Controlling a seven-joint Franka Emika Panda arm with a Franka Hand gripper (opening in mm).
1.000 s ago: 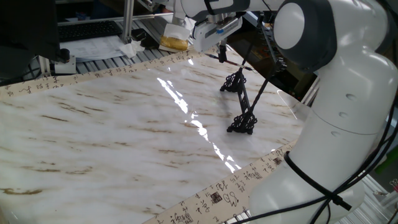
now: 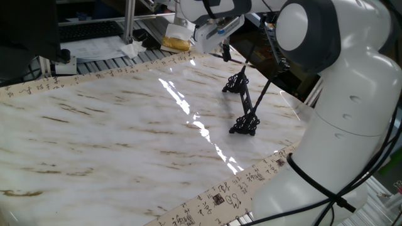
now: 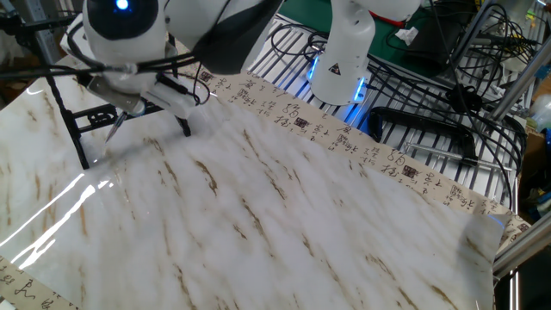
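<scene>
My gripper (image 2: 226, 53) hangs high at the far side of the table, close to a black openwork rack (image 2: 247, 103) on two ornate feet. In the second exterior view the white hand (image 3: 129, 89) is above the rack's crossbar (image 3: 96, 117), between its two uprights. A slim, pale, pointed thing like a pen or brush (image 3: 114, 128) slants down and left from under the hand. Whether the fingers grip it is too small to make out, and how far they stand apart is hidden by the hand.
The marble-patterned tabletop (image 2: 94, 132) is bare apart from the rack, with calligraphy strips (image 2: 207, 202) along its edges. Beyond the far edge lies a yellow-brown packet (image 2: 176, 43). Another white robot base (image 3: 337, 73) and a black clamp (image 3: 422, 129) stand outside the table.
The slim, pointed thing that ran sideways from the fingertips towards the rack no longer shows clearly in the first exterior view. The gripper is slightly higher; the rack has stayed put.
</scene>
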